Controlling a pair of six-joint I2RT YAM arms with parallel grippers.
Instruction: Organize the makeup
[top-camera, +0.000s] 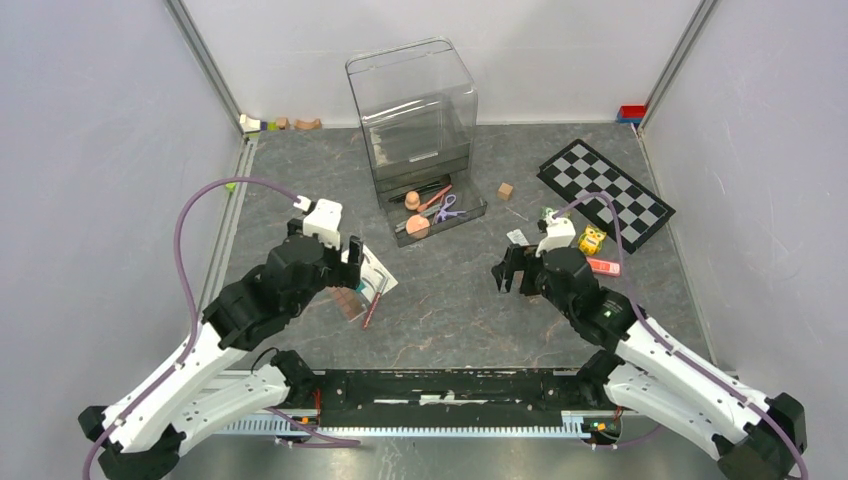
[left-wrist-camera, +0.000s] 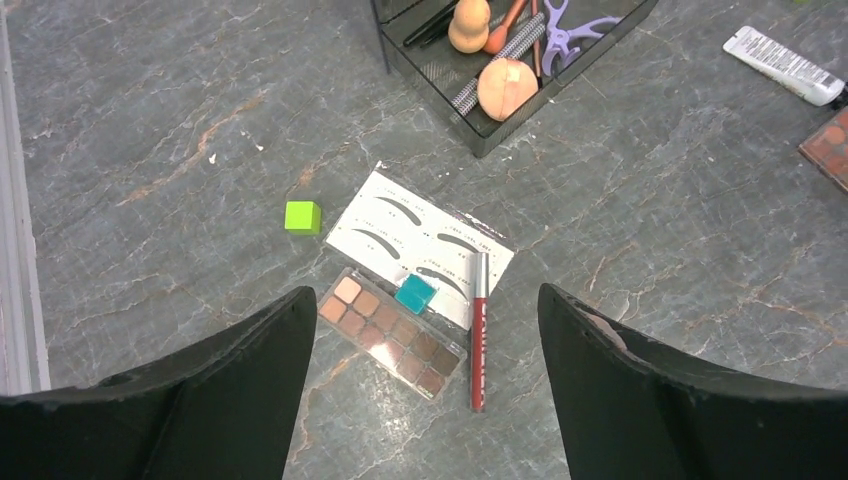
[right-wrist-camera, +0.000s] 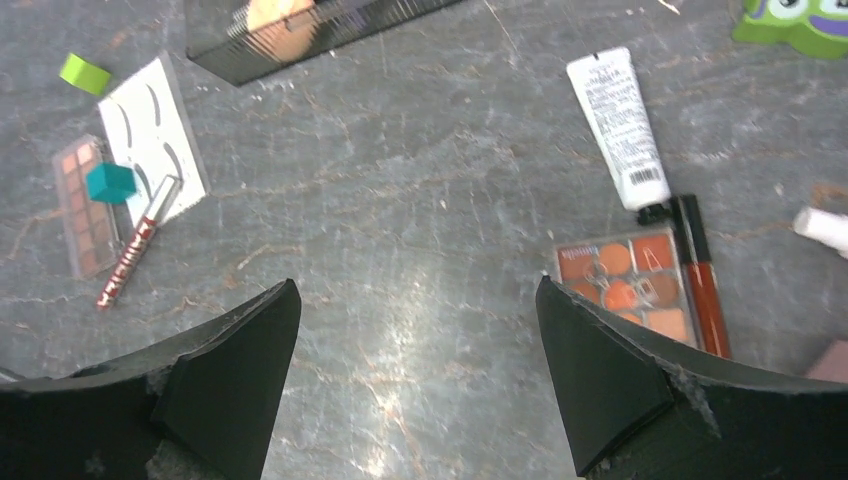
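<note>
A clear lidded organizer (top-camera: 410, 90) holds brushes, sponges (left-wrist-camera: 506, 88) and purple scissors (left-wrist-camera: 560, 40). My left gripper, part open and empty, is over an eyeshadow palette (left-wrist-camera: 365, 325), eyebrow sheet (left-wrist-camera: 398, 215), red pencil (left-wrist-camera: 478, 350) and teal cube (left-wrist-camera: 414, 293). My right gripper, open and empty, is over the right-side items: a white tube (right-wrist-camera: 615, 125), a square palette (right-wrist-camera: 618, 265) and a dark lip product (right-wrist-camera: 708, 305).
A checkerboard (top-camera: 605, 195) lies back right, with a yellow toy (top-camera: 591, 240) and pink tube (top-camera: 604, 267) nearby. A green cube (left-wrist-camera: 302, 217) sits left. The middle floor is clear.
</note>
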